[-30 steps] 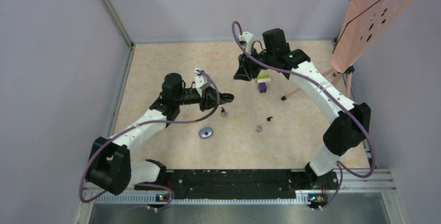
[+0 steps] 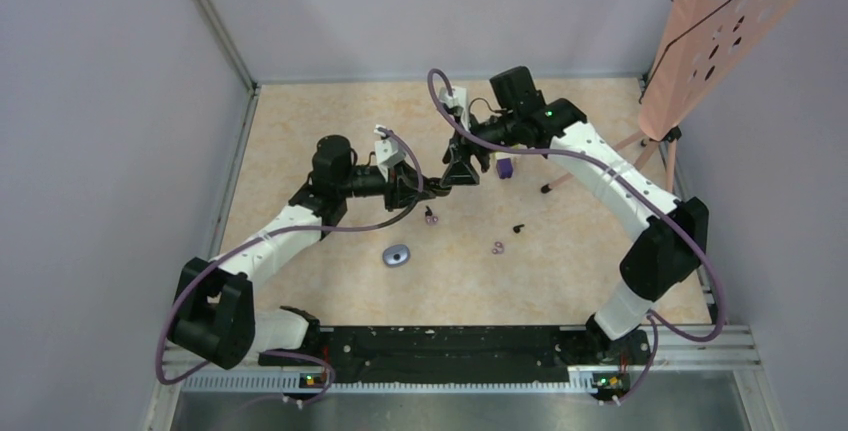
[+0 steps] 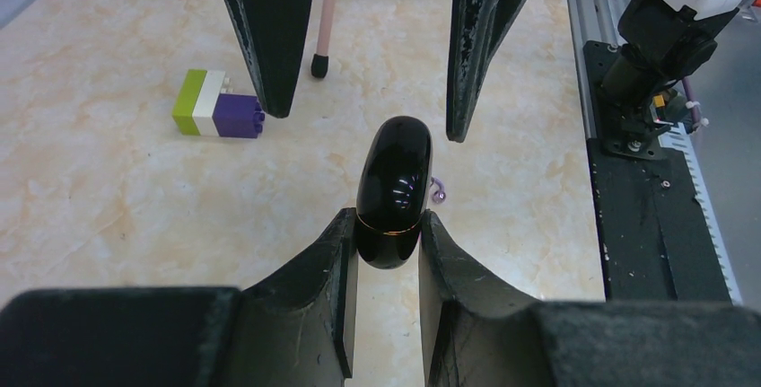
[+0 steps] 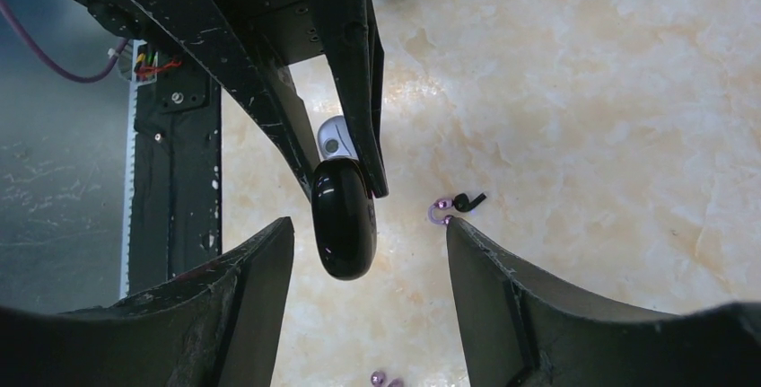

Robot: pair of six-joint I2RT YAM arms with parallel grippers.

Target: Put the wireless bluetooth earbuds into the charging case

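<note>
A glossy black charging case (image 3: 395,171), its lid shut along a thin seam, stands out from my left gripper, which is shut on its lower end. My right gripper is part open; its fingers (image 4: 269,266) stand on either side of the case's free end, with a gap on both sides. In the top view the two grippers face each other above the mat, the case (image 2: 440,189) between them. One small black earbud (image 4: 462,202) lies on the mat by a purple ring; another black earbud (image 2: 519,228) lies farther right.
A silver-blue oval object (image 2: 397,255) lies front left. Purple earrings (image 2: 498,248) are on the mat, front centre. A green, white and purple block (image 3: 215,104) sits behind my right gripper, near the pink stand's leg (image 3: 328,14). The front mat is mostly clear.
My right gripper has come forward and left towards the case, its fingers now reaching it in the top view. The left arm and the case have stayed nearly still.
</note>
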